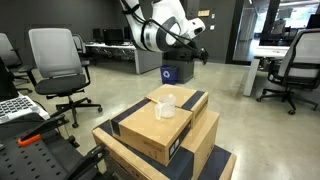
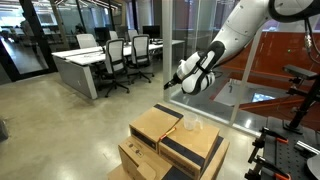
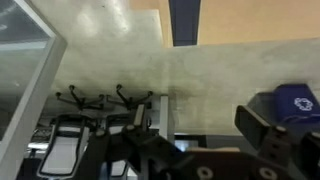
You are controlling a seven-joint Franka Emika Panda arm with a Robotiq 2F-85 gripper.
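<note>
A white cup-like object (image 1: 165,106) stands on top of a cardboard box (image 1: 150,125) in exterior view 1. Exterior view 2 shows the same white object (image 2: 194,122) near the gap between two box tops. My gripper (image 1: 204,56) hangs well above and beyond the boxes, clear of them. In the wrist view the gripper is open, its two dark fingers wide apart. Mostly floor shows between them, and the white object is out of that view.
Several cardboard boxes with dark tape form a low platform (image 2: 158,122). A blue bin (image 1: 170,75) sits on the floor behind it. Office chairs (image 1: 60,75) stand around, and a dark table (image 1: 40,155) lies at the near left. Open floor surrounds the boxes.
</note>
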